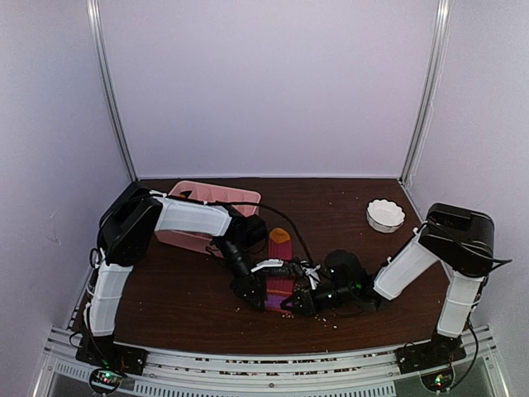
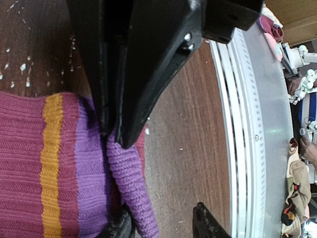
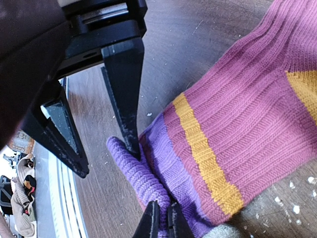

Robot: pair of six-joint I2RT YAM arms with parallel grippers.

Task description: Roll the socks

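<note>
A maroon sock (image 1: 279, 256) with an orange toe lies flat on the table, its purple cuff (image 1: 274, 299) towards the front edge. In the right wrist view, my right gripper is shut on the cuff's purple edge. My left gripper stands open at the other side of the cuff. One of its fingers (image 3: 125, 99) reaches down between the raised purple edge and the rest of the sock, while the other stays outside over bare table. Just how deep that finger sits is hidden.
Behind the left arm stands a pink divided tray (image 1: 219, 197) with something dark in one compartment. A white scalloped bowl (image 1: 385, 215) sits at the back right. Small pale crumbs lie by the cuff; the table is clear at the front left.
</note>
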